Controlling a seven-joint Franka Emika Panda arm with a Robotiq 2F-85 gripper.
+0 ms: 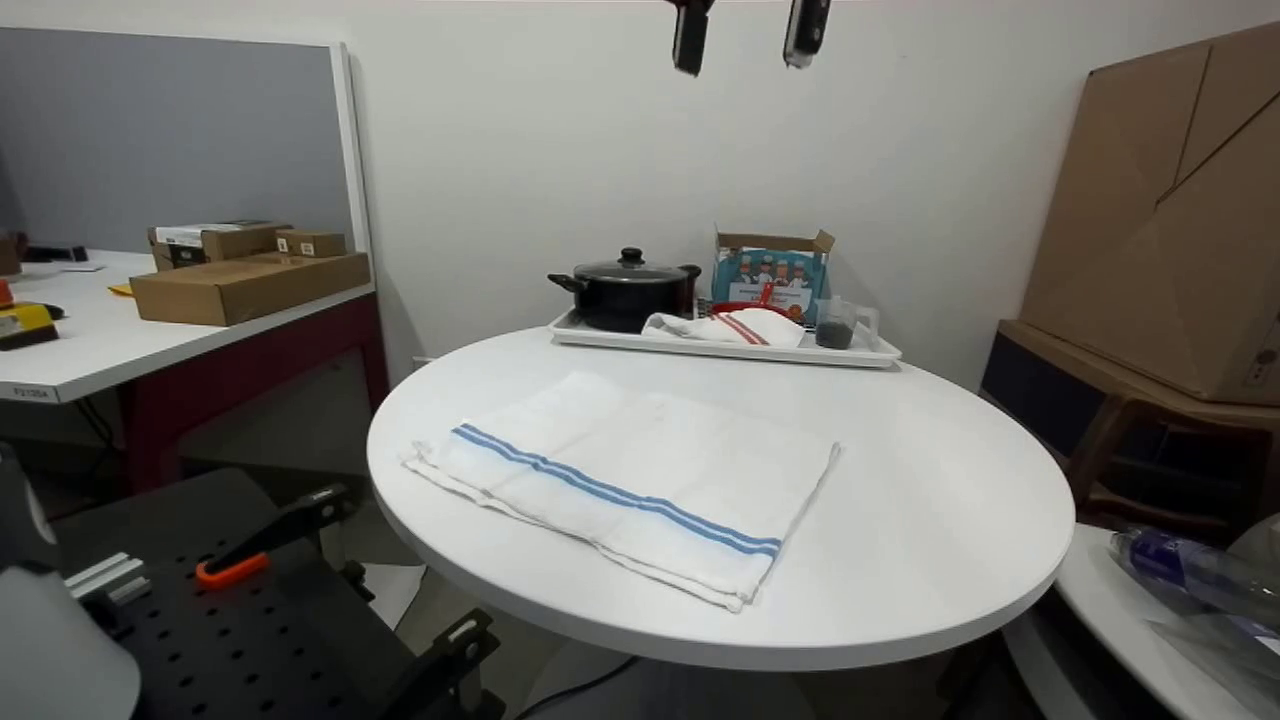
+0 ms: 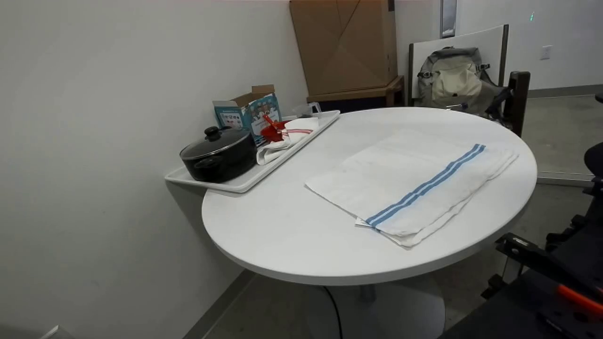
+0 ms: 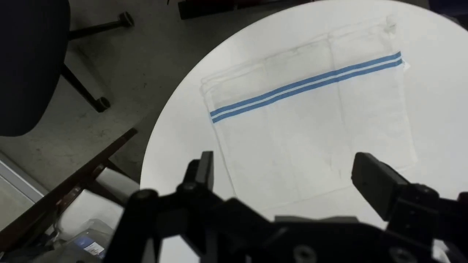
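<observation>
A white towel (image 1: 648, 462) with a double blue stripe lies folded on the round white table (image 1: 948, 480). Its layered edges show on the near side in exterior view 1, slightly uneven at the corners. High above the table, my gripper (image 1: 746, 58) is open, and only its fingertips enter exterior view 1 at the top. From the wrist view, the towel (image 3: 307, 127) spreads beyond the wide-apart fingers (image 3: 204, 171), with nothing held between them. Exterior view 2 shows the towel (image 2: 395, 169) but no gripper.
At the table's wall side a white tray (image 1: 708, 347) holds a lidded black pot (image 1: 630, 294), a red-striped cloth (image 1: 744, 326), a blue box (image 1: 774, 276) and a clear cup (image 1: 836, 324). Bare tabletop surrounds the towel, widest on the right in exterior view 1.
</observation>
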